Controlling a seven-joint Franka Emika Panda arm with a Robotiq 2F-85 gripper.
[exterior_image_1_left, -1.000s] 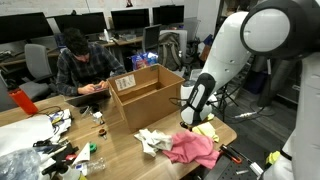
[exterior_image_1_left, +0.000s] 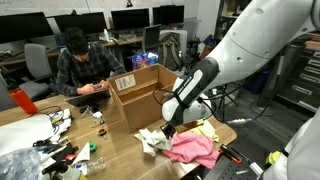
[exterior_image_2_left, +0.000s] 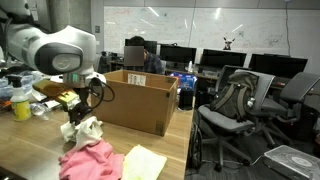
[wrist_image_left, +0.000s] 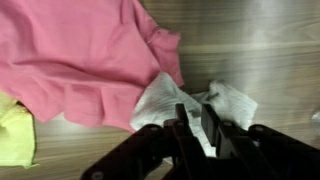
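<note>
A crumpled white cloth (exterior_image_1_left: 153, 139) lies on the wooden table beside a pink cloth (exterior_image_1_left: 194, 149). In exterior view 2 the white cloth (exterior_image_2_left: 83, 131) is bunched behind the pink cloth (exterior_image_2_left: 92, 161). My gripper (exterior_image_1_left: 166, 132) is low over the right part of the white cloth. From the wrist, the gripper shows two dark fingertips a small distance apart, with white cloth (wrist_image_left: 160, 101) around and below them. Whether the fingers touch the fabric is hard to tell. A yellow cloth (exterior_image_2_left: 145, 162) lies flat near the pink one.
An open cardboard box (exterior_image_1_left: 146, 96) stands behind the cloths. Small clutter and a white plastic bag (exterior_image_1_left: 20, 164) occupy the table's left side. A person (exterior_image_1_left: 86, 62) sits at the far edge. Bare table shows left of the white cloth.
My arm has swung left and down, from over the pink and yellow cloths to the white cloth. The cloths lie about where they were.
</note>
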